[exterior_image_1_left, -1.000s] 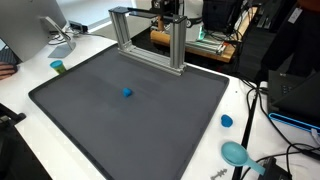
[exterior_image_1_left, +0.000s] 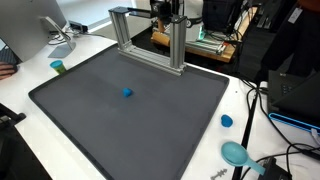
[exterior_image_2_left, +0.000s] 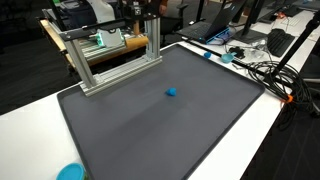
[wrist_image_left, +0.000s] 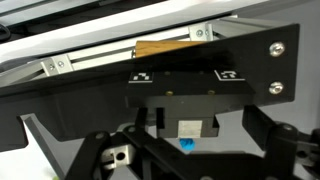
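Note:
At the top edge of exterior view 1, my gripper (exterior_image_1_left: 164, 14) is only partly visible, over the metal-framed rack (exterior_image_1_left: 150, 57). The wrist view shows the gripper open, its dark fingers (wrist_image_left: 276, 143) wide apart. Between them is a dark block (wrist_image_left: 190, 106) with a pale square on its near face, at the rack's black bar (wrist_image_left: 90, 100); whether the fingers touch it, I cannot tell. A small blue object (wrist_image_left: 187, 144) shows below that block; it lies on the grey mat in both exterior views (exterior_image_1_left: 127, 92) (exterior_image_2_left: 171, 92).
A wooden piece (wrist_image_left: 165, 47) shows behind the black bar. Most of the grey mat (exterior_image_1_left: 130, 125) is bare. A green-topped cup (exterior_image_1_left: 58, 67) stands beyond its left edge. Off its right side are a blue lid-like piece (exterior_image_1_left: 227, 121) and a turquoise bowl (exterior_image_1_left: 240, 156), near cables.
The dark gripper at the top of exterior view 1 has shifted slightly over the rack. The blue object and the things around the mat have stayed put.

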